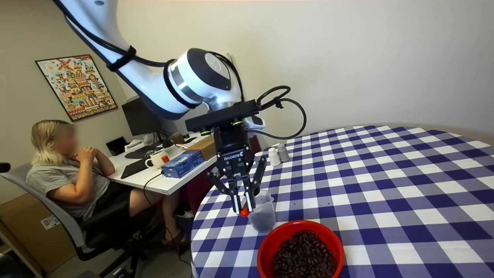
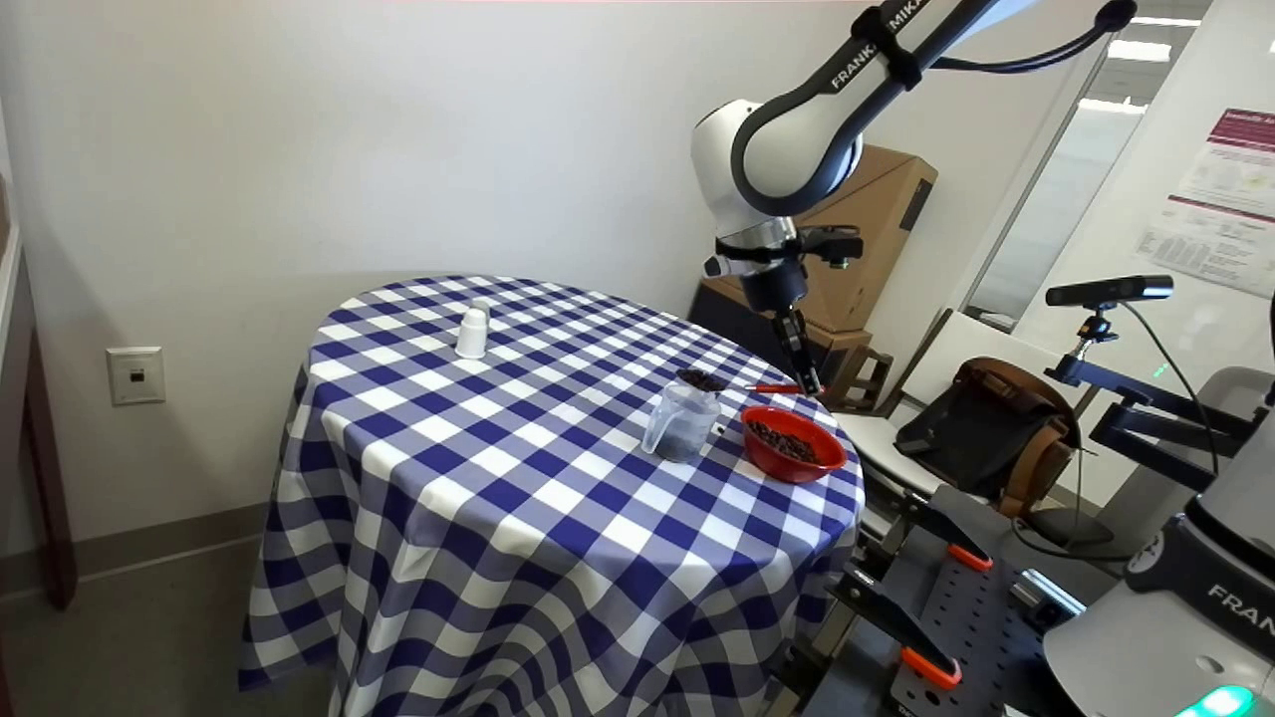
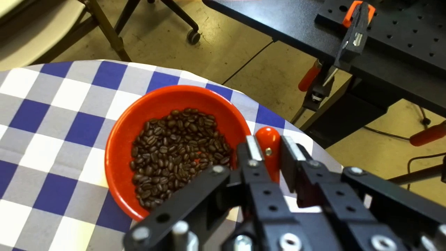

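My gripper is shut on the red handle (image 3: 272, 161) of a scoop. In exterior view 2 that red handle (image 2: 777, 388) points left, level, and its end carries a heap of dark beans (image 2: 699, 380) right at the top of the clear measuring jug (image 2: 681, 432). Whether the scoop touches the jug's rim I cannot tell. Close by sits the red bowl (image 1: 339, 245), with many coffee beans (image 1: 303, 255) in it. The scoop's head is hidden in the wrist view.
Two small shakers, a white one (image 1: 274, 156) and a grey one (image 1: 283, 152), stand farther back on the checked tablecloth (image 1: 393, 194). Most of the table is bare. A person (image 1: 74, 171) sits at a desk off to the left.
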